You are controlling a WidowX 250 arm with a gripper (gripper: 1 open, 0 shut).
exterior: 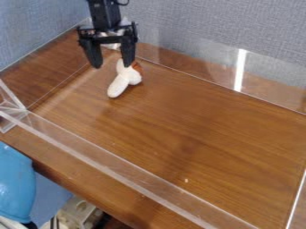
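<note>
A white soft object with an orange-brown patch at its upper end (pixel 124 79) lies on the wooden floor of the clear-walled tray, toward the back left. My black gripper (pixel 111 61) hangs from the top of the view just above and behind it, fingers apart and pointing down, the right one near the object's upper end. The gripper is open, and I cannot tell whether it touches the object.
Clear walls (pixel 143 180) edge the wooden surface (pixel 203 125), whose middle and right are empty. Grey padded walls (pixel 224 28) stand behind. A blue object (pixel 14 186) sits outside at the lower left.
</note>
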